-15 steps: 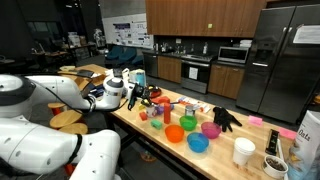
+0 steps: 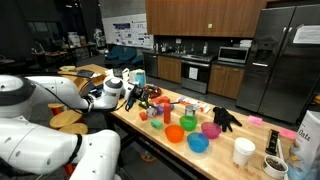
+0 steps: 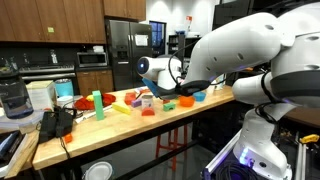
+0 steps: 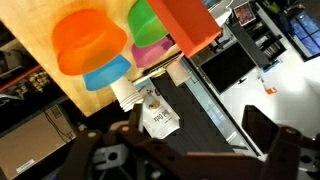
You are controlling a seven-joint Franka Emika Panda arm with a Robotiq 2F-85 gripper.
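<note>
My gripper shows at the bottom of the wrist view, its two dark fingers set wide apart, and I see nothing held between them. In exterior view 1 the gripper [image 2: 142, 98] is over the far left part of the table, too small there to make out its fingers. A red upright object [image 2: 167, 113] stands on the table to its right. An orange bowl [image 2: 174, 133], a blue bowl [image 2: 197, 143] and a pink bowl [image 2: 210, 130] sit further right. Those lie ahead of the gripper in the wrist view, along with a red block-like shape [image 4: 190, 25].
A white cup [image 2: 243, 150], a black glove-like item [image 2: 226, 118] and a lidded container [image 2: 275, 166] occupy the table's right part. A green upright object [image 3: 98, 101] stands at the left in exterior view 2. Small items crowd the table near the gripper.
</note>
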